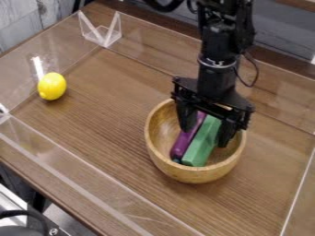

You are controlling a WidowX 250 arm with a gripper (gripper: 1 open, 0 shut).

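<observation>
My gripper [212,112] hangs over a round wooden bowl [165,146], open, its fingers down around the upper part of the bowl's contents. Inside the bowl lie a long green object [198,149] and, to its left, a slimmer purple object [183,143]. The gripper hides the upper ends of both, and whether it touches either is hard to tell.
A yellow lemon-like object [52,86] lies at the far left. A clear plastic corner piece is at the back left. The wooden table [92,138] is clear left and in front of the bowl.
</observation>
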